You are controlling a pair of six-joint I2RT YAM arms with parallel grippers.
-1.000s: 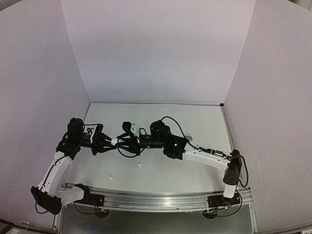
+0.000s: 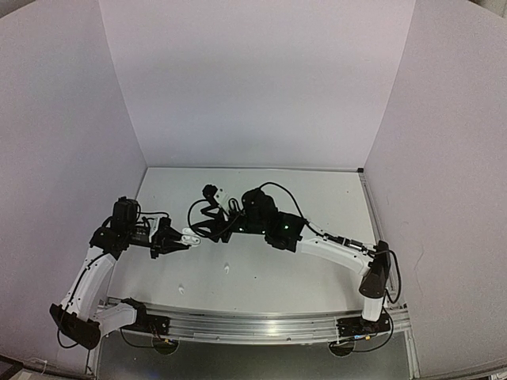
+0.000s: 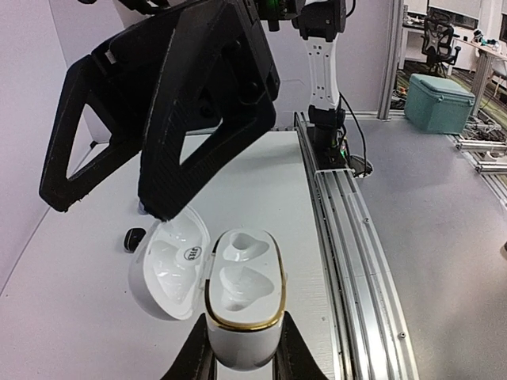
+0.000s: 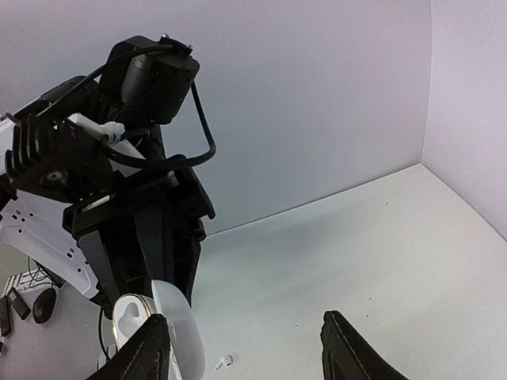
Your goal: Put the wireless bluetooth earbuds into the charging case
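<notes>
The white charging case (image 3: 247,277) stands with its lid (image 3: 176,265) swung open, and both earbud hollows are empty in the left wrist view. My left gripper is shut on the lower body of the case. Just beyond the lid, my right gripper is open with nothing held between its fingers; its fingertips hang above and beside the lid in the left wrist view. Two small white earbuds lie apart on the table: one earbud (image 2: 181,290) at the front left, the other earbud (image 2: 226,267) a little to its right.
The white table (image 2: 261,289) is bare around the earbuds and across its front middle. A metal rail (image 2: 253,324) runs along the front edge. A small dark object (image 3: 135,239) lies behind the lid in the left wrist view; what it is cannot be told.
My grippers were close together at the case; now a gap shows between them. The left gripper has shifted slightly towards the front with the case, and the right gripper has its fingers spread.
</notes>
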